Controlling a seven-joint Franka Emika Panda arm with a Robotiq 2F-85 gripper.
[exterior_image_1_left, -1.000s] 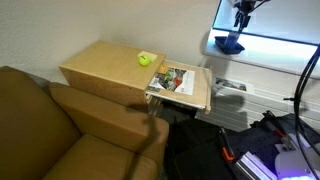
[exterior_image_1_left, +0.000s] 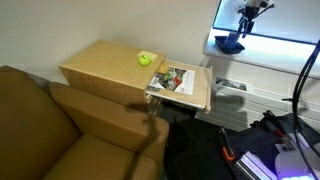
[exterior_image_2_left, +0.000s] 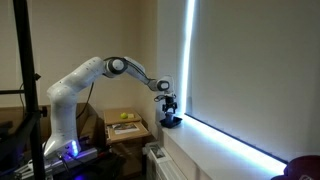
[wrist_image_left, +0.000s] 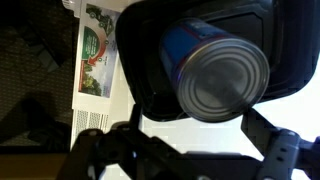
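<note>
In the wrist view a blue can (wrist_image_left: 184, 42) with a pale round end (wrist_image_left: 225, 82) sits inside a black container (wrist_image_left: 146, 70). The pale end faces the camera. My gripper is open, its two dark fingers well apart, and the can shows beyond the fingertips, with no finger visibly closed on it. Exterior view 1 has the gripper (exterior_image_1_left: 242, 28) just above the dark container (exterior_image_1_left: 229, 45) on the window ledge. From the other side, the gripper (exterior_image_2_left: 165, 99) hangs over the same container (exterior_image_2_left: 172, 121); the can is too small to make out there.
A printed sheet (wrist_image_left: 97, 58) lies left of the container in the wrist view. A wooden shelf top (exterior_image_1_left: 110, 67) carries a green ball (exterior_image_1_left: 144, 59), and an open drawer (exterior_image_1_left: 201, 92) holds printed papers. The bright window (exterior_image_1_left: 275, 50) stands close behind the container.
In exterior view 1 the gripper has shifted slightly to the right above the container. The container, the ball and the drawer look unchanged.
</note>
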